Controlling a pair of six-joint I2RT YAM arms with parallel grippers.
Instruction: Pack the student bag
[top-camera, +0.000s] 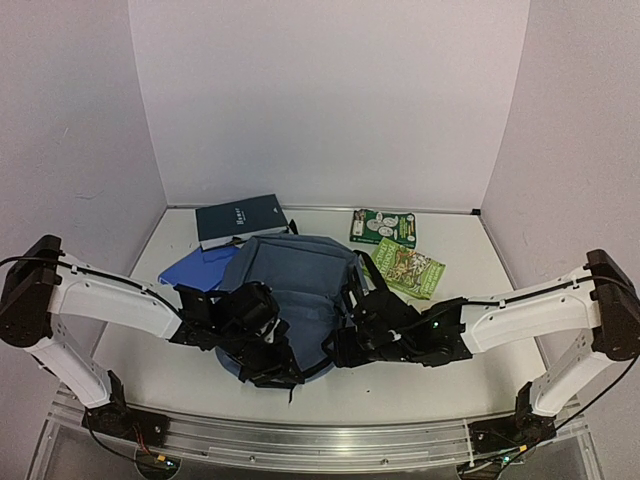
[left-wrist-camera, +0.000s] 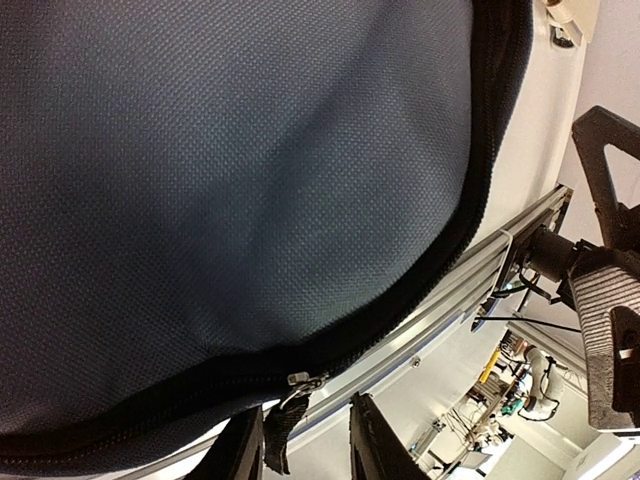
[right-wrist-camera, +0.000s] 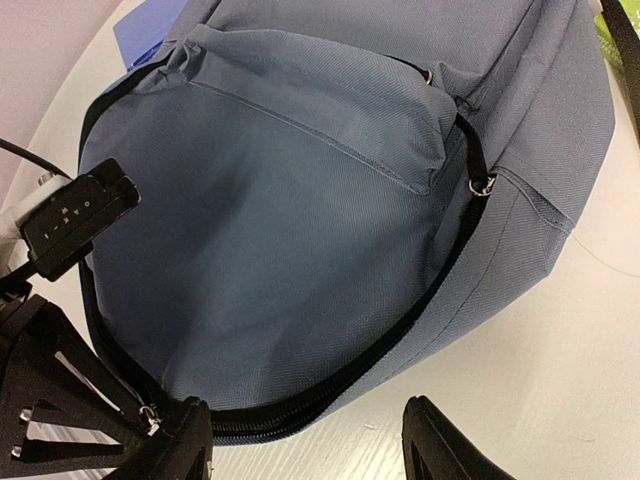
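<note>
A blue-grey bag (top-camera: 305, 315) lies in the middle of the table, its black zipper edge curving along the front. In the left wrist view, a metal zipper slider (left-wrist-camera: 303, 381) with a black pull tab (left-wrist-camera: 284, 432) hangs from that edge. My left gripper is open around the tab, its two fingers apart and the tab nearer one of them. My right gripper stands open over the bag's front edge, with a stretch of zipper near one finger and nothing gripped. The bag's inside is hidden.
Behind the bag lie a dark book (top-camera: 240, 220) and a blue folder (top-camera: 198, 267) at left, with a green box-like book (top-camera: 383, 227) and a light green booklet (top-camera: 408, 268) at right. Both arms crowd the bag's front; the table's front right corner is clear.
</note>
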